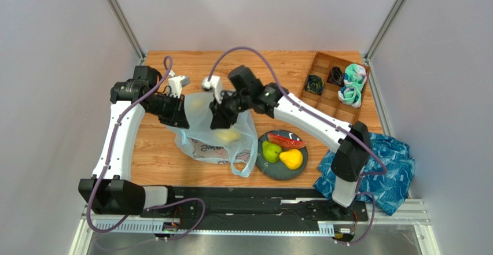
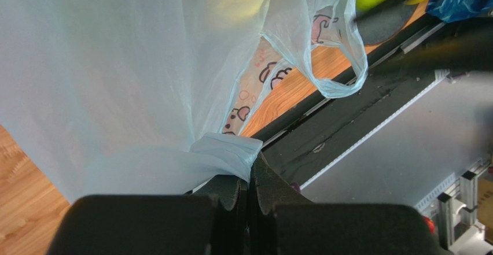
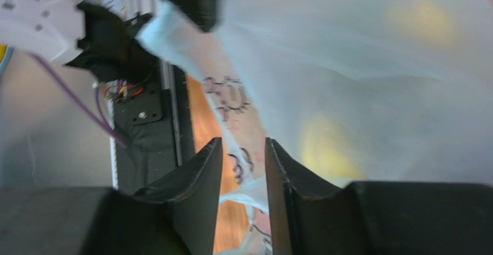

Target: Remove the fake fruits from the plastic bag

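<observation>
A translucent blue plastic bag (image 1: 203, 148) lies spread on the table, with faint yellow shapes showing through it. My left gripper (image 1: 178, 122) is shut on a fold of the bag, clearest in the left wrist view (image 2: 243, 191). My right gripper hangs over the bag with its fingers parted; whether any film sits between them is unclear. A dark plate (image 1: 266, 169) to the right holds a green pear (image 1: 271, 152), a yellow pear (image 1: 291, 159) and a watermelon slice (image 1: 287, 141).
A wooden divided box (image 1: 321, 99) with cloths and dark coils stands at the back right. A blue patterned cloth (image 1: 386, 180) lies at the front right. Bare table shows behind and left of the bag.
</observation>
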